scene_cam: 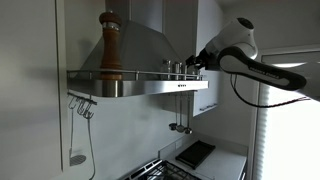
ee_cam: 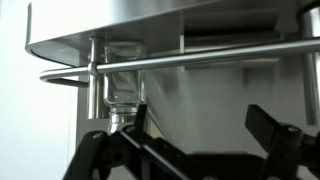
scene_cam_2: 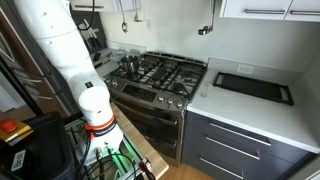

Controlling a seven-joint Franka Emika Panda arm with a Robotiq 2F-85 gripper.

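Observation:
My gripper is open, and its dark fingers stand apart at the bottom of the wrist view with nothing between them. A clear glass jar (ee_cam: 124,75) is behind the metal rail (ee_cam: 215,54), left of the gap between the fingers. In exterior view 1 the gripper (scene_cam: 197,62) is at the right end of the range hood (scene_cam: 150,87), close to several small jars (scene_cam: 178,69) along its ledge. Whether it touches any of them cannot be made out. The fingers are out of sight in exterior view 2.
A wooden pepper mill (scene_cam: 110,46) stands at the hood's left end. Utensils (scene_cam: 82,106) hang below the hood. Beneath are a gas stove (scene_cam_2: 160,78) and a counter (scene_cam_2: 230,103) with a black tray (scene_cam_2: 252,87). A white cabinet (scene_cam: 207,30) stands close behind the arm.

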